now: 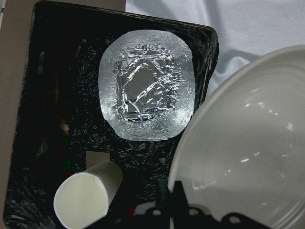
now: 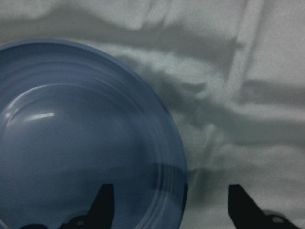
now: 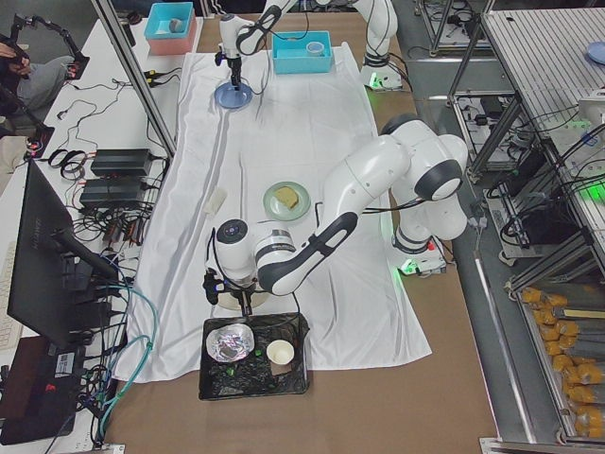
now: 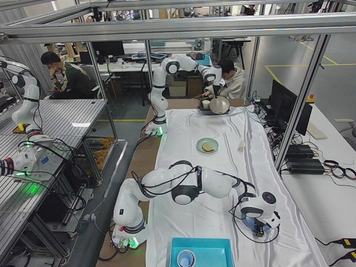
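Note:
A black tray (image 3: pixel 253 383) holds a crumpled foil dish (image 3: pixel 230 342) and a white cup (image 3: pixel 280 352); the cup also shows in the left wrist view (image 1: pixel 81 199). My left gripper is shut on the rim of a white plate (image 1: pixel 243 152), which is beside and partly over the tray. At the far end, a blue plate (image 2: pixel 71 138) lies on the white cloth under my open right gripper, one finger over the plate and the other over the cloth outside its rim.
A green plate (image 3: pixel 277 210) with a yellow item sits mid-table, near a pale object (image 3: pixel 216 200). A blue bin (image 4: pixel 201 245) with a cup stands at the far end beside the right arm. Cables and monitors line one side.

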